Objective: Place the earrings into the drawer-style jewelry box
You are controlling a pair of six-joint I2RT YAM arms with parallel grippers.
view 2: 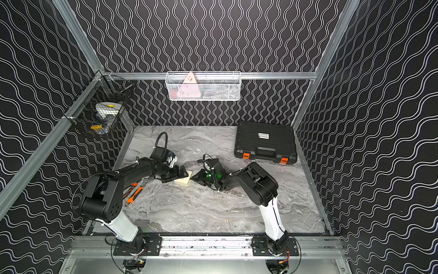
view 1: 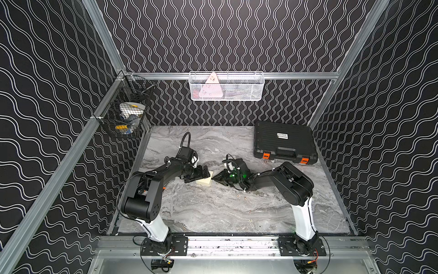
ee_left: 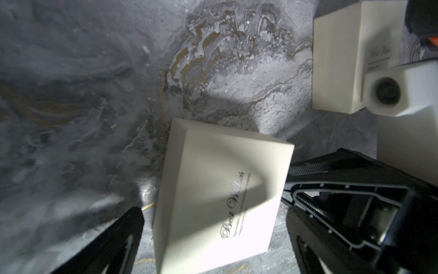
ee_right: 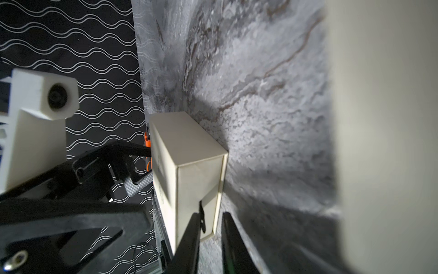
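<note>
A cream drawer box (ee_left: pixel 223 196) with dark script lies between the spread fingers of my left gripper, which stands open around it. In the right wrist view the box (ee_right: pixel 196 187) shows its drawer end with a small black pull tab (ee_right: pixel 202 218). My right gripper is shut down to a narrow gap at that end, its left fingertip overlapping the tab; whether it grips the tab is unclear. From above, both grippers face each other across the box (view 1: pixel 204 180). No earrings are visible.
A second cream box (ee_left: pixel 337 59) stands nearby, apparently the blurred white shape (ee_right: pixel 387 137) at right wrist. A black case (view 1: pixel 286 141) lies at the back right. Orange-handled pliers (view 2: pixel 134 195) lie at left, near my left arm. The front middle table is bare.
</note>
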